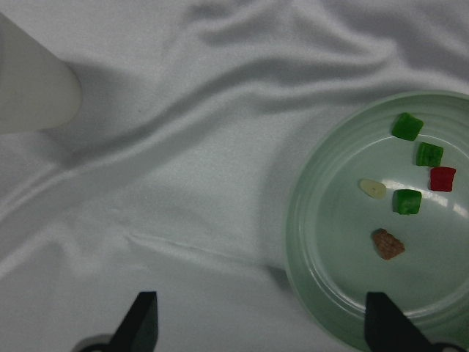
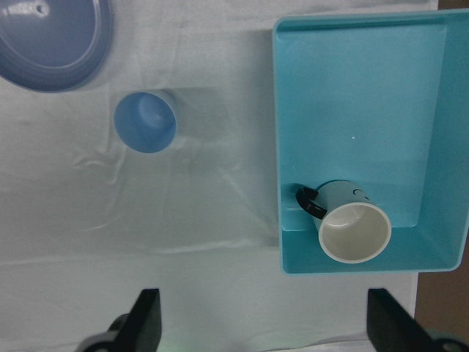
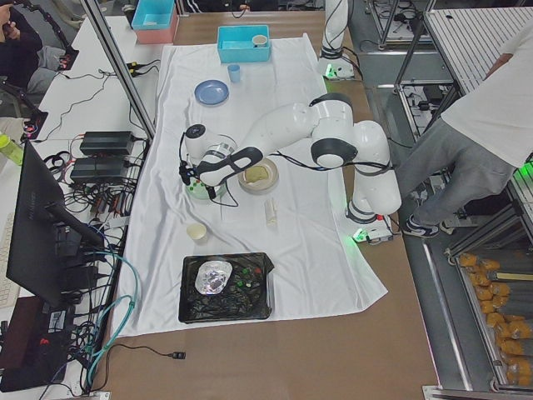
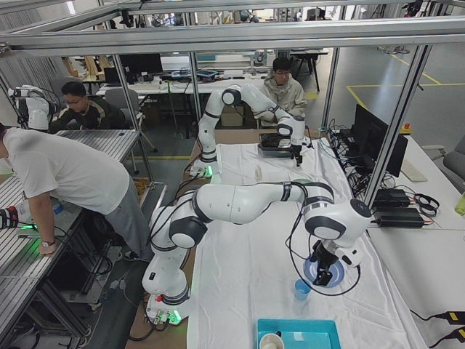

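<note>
My left gripper is open above the white cloth and the edge of a pale green plate [image 1: 330, 249] holding small green and red cubes, a brown piece and a pale piece. A pale cup [image 1: 33, 92] stands top left in the left wrist view. My right gripper is open, with nothing between its fingers, above the cloth near a blue bin [image 2: 352, 103]. The bin holds a white mug [image 2: 355, 233] with a black handle. A blue cup [image 2: 145, 122] and a blue plate [image 2: 47, 37] are beside the bin.
In the camera left view, a black tray [image 3: 225, 308] with a foil item [image 3: 213, 277] lies at the near end. A beige plate [image 3: 269, 182] and a clear slim item [image 3: 271, 212] lie near the left arm. People and monitors are outside the cloth.
</note>
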